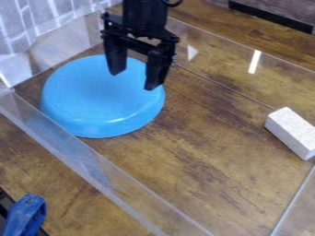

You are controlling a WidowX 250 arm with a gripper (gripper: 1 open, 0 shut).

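Note:
My gripper (135,64) is a dark grey two-fingered tool reaching down from the top middle over a large blue round lid or disc (88,100) on the wooden table. Its two fingers stand apart, one at the left and one at the right, with blue showing between them. Whether the fingertips touch the blue disc cannot be told from this view.
A white block (293,133) lies at the right. A blue object (22,218) sits at the bottom left. Clear plastic walls run along the left and bottom right. Bare wood (209,166) fills the middle right.

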